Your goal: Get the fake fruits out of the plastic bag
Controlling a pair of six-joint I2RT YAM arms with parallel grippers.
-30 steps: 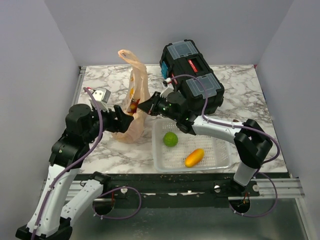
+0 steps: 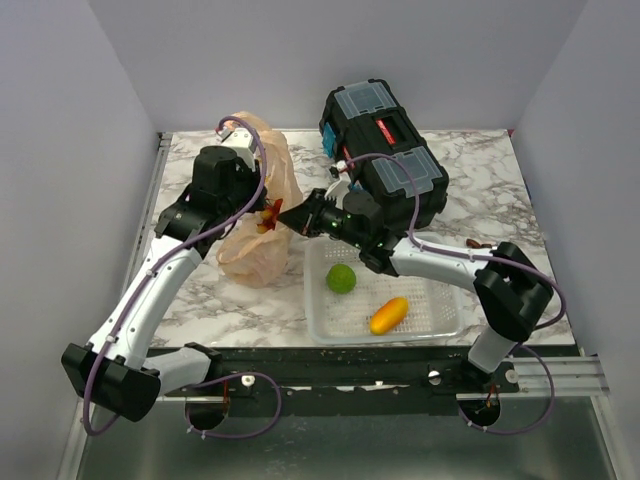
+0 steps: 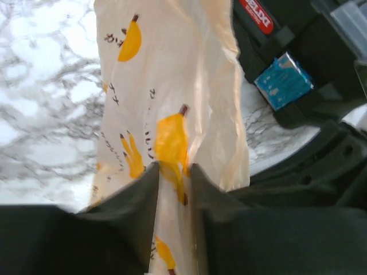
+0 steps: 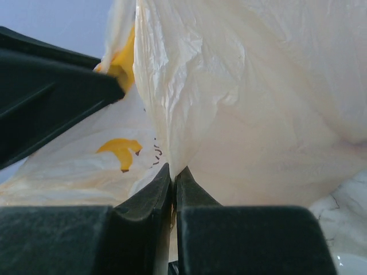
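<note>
The pale peach plastic bag (image 2: 255, 262) stands upright left of centre, printed with orange fruit in the left wrist view. In my right gripper, shut on the bag, gathered film is pinched between the fingertips. My left gripper is part open around a fold of the bag, a gap showing between its blurred fingers. A red and orange patch (image 2: 268, 215) shows at the bag between the two grippers; whether it is fruit or print I cannot tell. In the tray lie a green fruit (image 2: 341, 279) and an orange-yellow oblong fruit (image 2: 389, 315).
A white tray (image 2: 312, 320) sits at the front, right of the bag, with bare floor around its two fruits. Behind the right arm stands a black toolbox (image 2: 385, 140). The marble table (image 2: 190, 320) is clear at front left.
My left gripper has moved up and right, from beside the bag to around its upper part. The bag's top has bent down to the left. My right gripper has barely moved.
</note>
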